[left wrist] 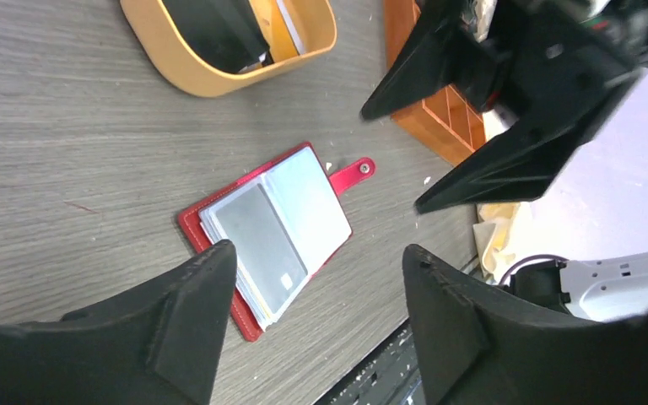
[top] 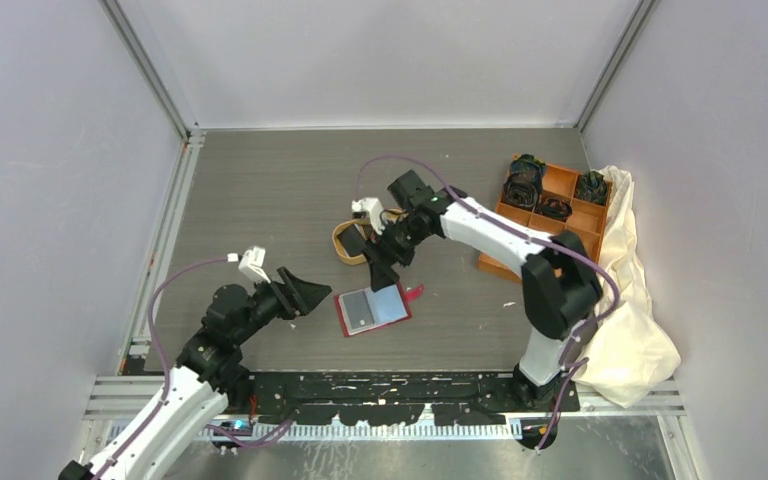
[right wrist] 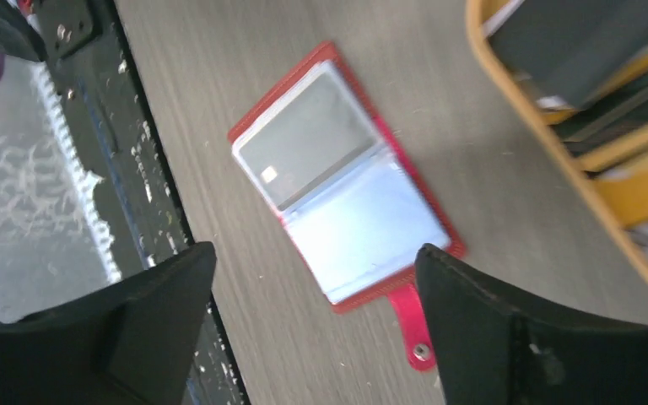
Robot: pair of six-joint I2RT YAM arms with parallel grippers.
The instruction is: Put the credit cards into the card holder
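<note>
The red card holder [top: 407, 306] lies unfolded on the table, its clear leaves spread flat. No gripper is touching its grey-looking leaf; the other leaf [left wrist: 308, 202] looks pale blue. A red strap with a snap [left wrist: 353, 174] sticks out at one side. Left of the holder, my left gripper [top: 318, 291] has its fingers parted and empty. My right gripper [top: 384, 278] hangs over the holder's far edge, also open, with bare table and holder visible between its fingers. Dark cards [left wrist: 215, 29] stand in the tan basket [left wrist: 190, 80].
The basket sits just behind the holder, close to my right gripper. An orange divided box [top: 582, 222] with coiled dark cables stands at the right, beside a cream cloth bag [top: 625, 345]. The table's left and back areas are clear.
</note>
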